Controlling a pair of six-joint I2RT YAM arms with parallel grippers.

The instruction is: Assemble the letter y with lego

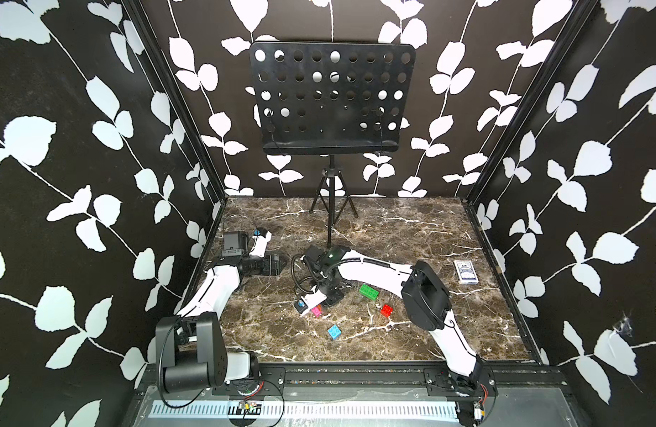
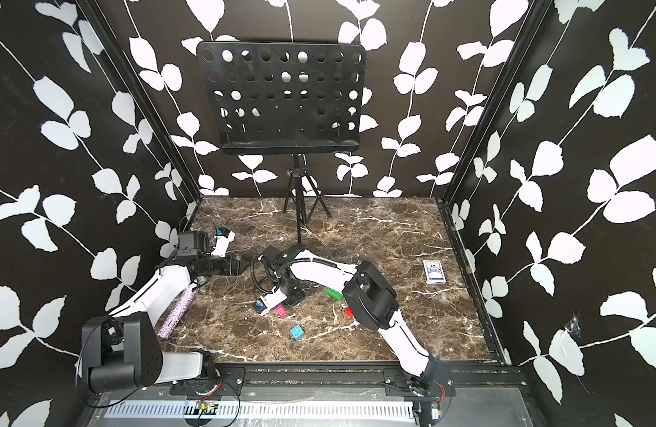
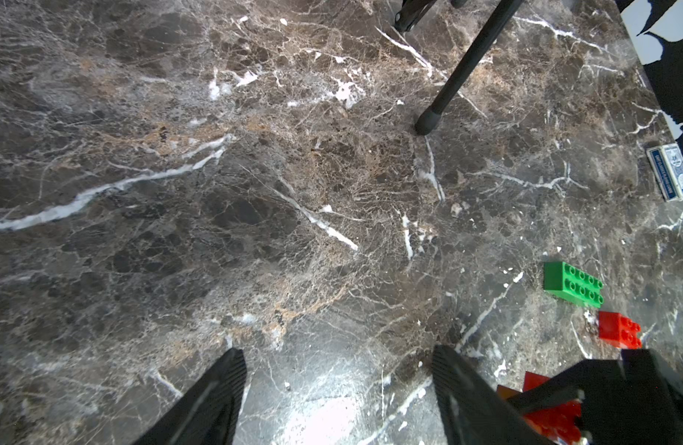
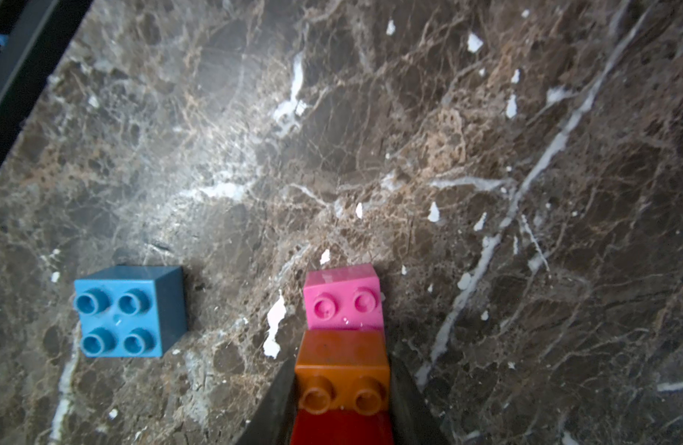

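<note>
An orange brick (image 4: pixel 343 352) with a red brick (image 4: pixel 341 431) against it sits between the fingers of my right gripper, which is shut on them. In the right wrist view a pink brick (image 4: pixel 344 296) shows just beyond the orange one's far edge; whether they touch I cannot tell. A blue brick (image 4: pixel 119 319) lies apart, to the left of it. On the marble surface behind and right are a green brick (image 1: pixel 369 291) and a loose red brick (image 1: pixel 386 310). My left gripper stands open and empty above bare table at the left.
A card box (image 1: pixel 466 272) lies far right. The thin legs of a black music stand (image 1: pixel 332 99) rest at the back of the table. A pink-white patterned strip (image 2: pixel 177 313) runs beneath the left arm. Open marble lies below my left gripper.
</note>
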